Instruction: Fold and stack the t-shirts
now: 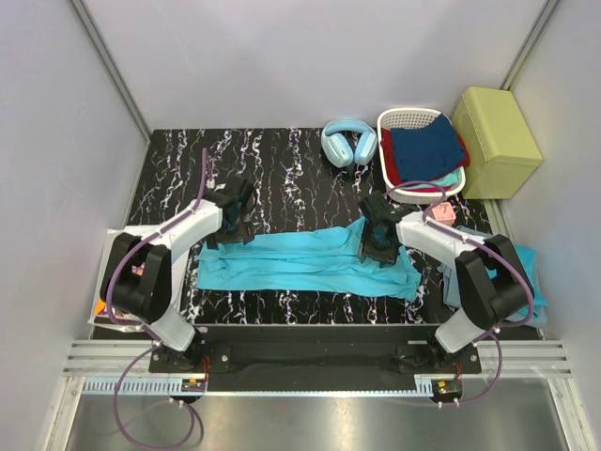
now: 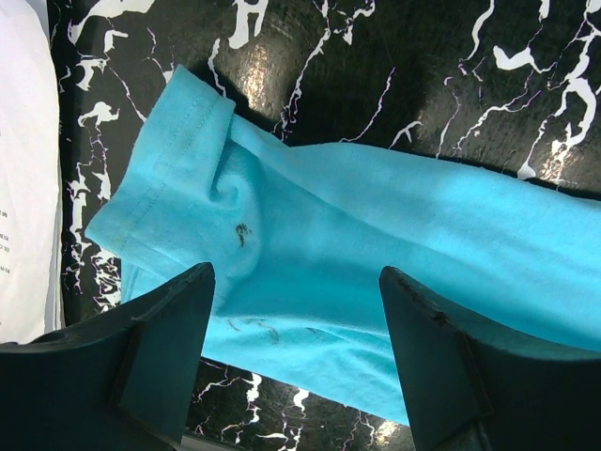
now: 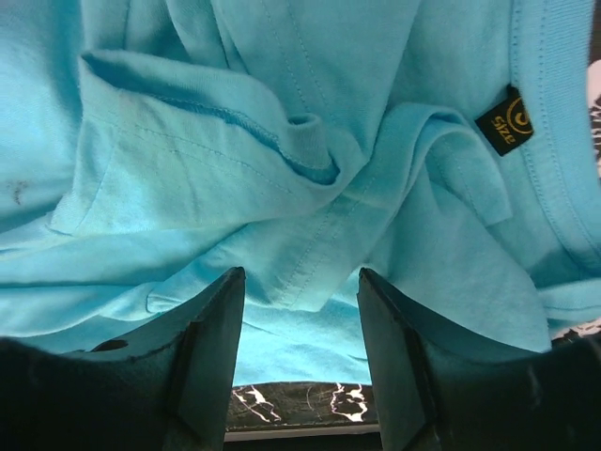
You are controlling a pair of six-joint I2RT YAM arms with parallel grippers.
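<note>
A turquoise t-shirt (image 1: 300,277) lies rumpled and stretched lengthwise across the front of the black marble table. My left gripper is open just above its left end, where a corner flap (image 2: 164,178) sticks up toward the back. My right gripper stands open over the bunched right end, with creased folds and a hem beneath its fingers; a black size tag (image 3: 504,120) shows there in the right wrist view.
A white basket (image 1: 399,117) with folded dark blue, red and teal clothes stands at the back right, beside headphones (image 1: 338,148) and a yellow-green box (image 1: 498,141). More light-blue cloth (image 1: 521,268) lies at far right, papers (image 1: 113,282) at far left. The back left is clear.
</note>
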